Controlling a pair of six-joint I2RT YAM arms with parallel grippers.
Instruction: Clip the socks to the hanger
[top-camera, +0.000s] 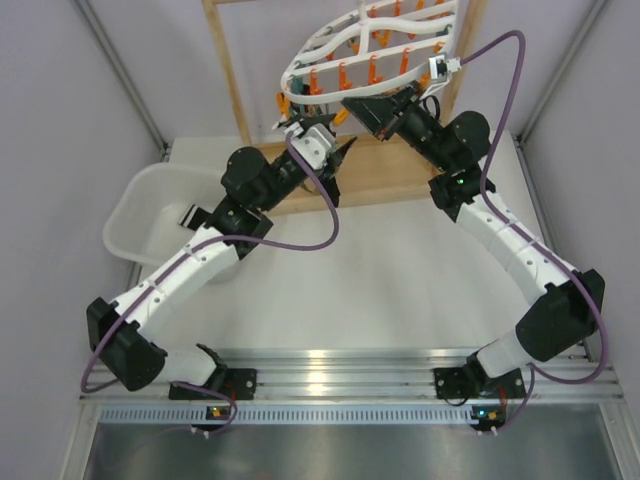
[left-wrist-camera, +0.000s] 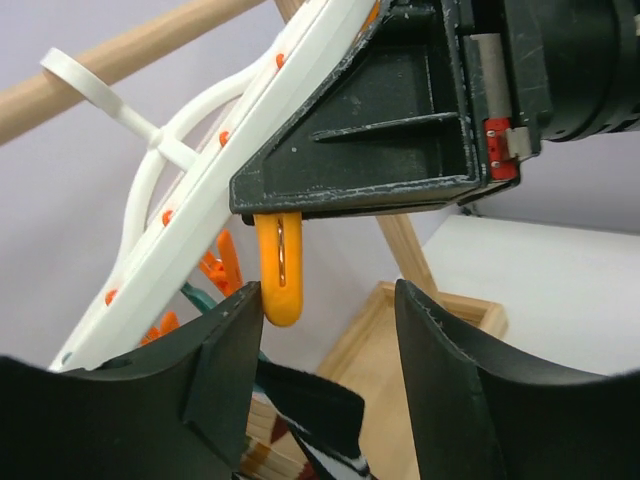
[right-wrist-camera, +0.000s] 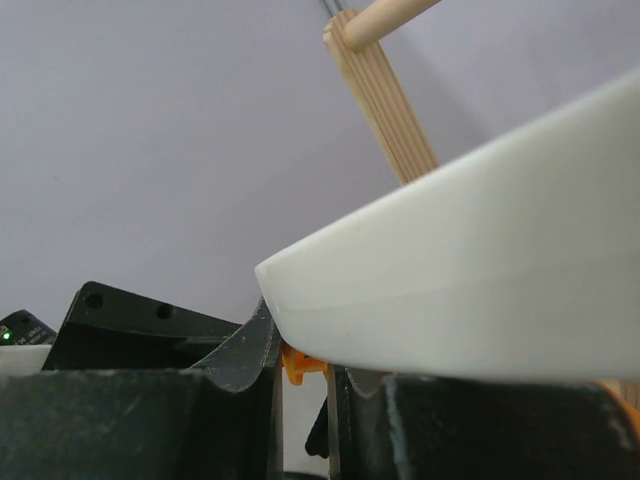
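The white hanger (top-camera: 370, 85) with orange clips hangs at the top centre. My right gripper is shut on an orange clip just under its rim; in the left wrist view that clip (left-wrist-camera: 280, 265) points down from the right gripper's dark body. My left gripper stands part open, its two fingers either side of and below the clip. A dark sock (left-wrist-camera: 310, 410) with a pale patterned part hangs behind those fingers, below the hanger. Whether it is held by a clip is hidden.
A white basin (top-camera: 140, 220) with dark items sits at the left. A wooden frame (top-camera: 230, 75) and wooden box stand behind the hanger. The white table (top-camera: 360, 280) in front is clear.
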